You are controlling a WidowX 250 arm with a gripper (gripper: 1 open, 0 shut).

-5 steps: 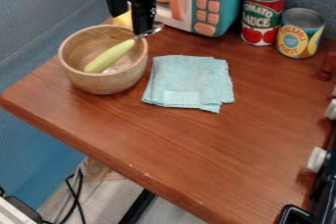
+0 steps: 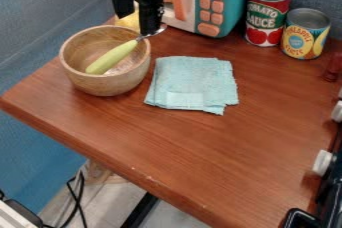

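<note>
My black gripper [image 2: 139, 14] is at the top left, above and behind a wooden bowl [image 2: 94, 79], near the left side of a teal toy microwave [image 2: 211, 2]. Whether it is open or shut I cannot tell. A pale green utensil handle [image 2: 112, 58] rests in the bowl, its metal end leaning out past the right rim. A yellow object [image 2: 126, 21] is partly hidden behind the gripper.
A folded light-blue cloth [image 2: 191, 85] lies right of the bowl. A tomato sauce can [image 2: 266, 17] and another can [image 2: 305, 35] stand at the back right. A black appliance [image 2: 315, 197] edges the right side. The front tabletop is clear.
The gripper has shifted slightly around the top left, above the bowl's back. The bowl, cloth and cans have not visibly moved.
</note>
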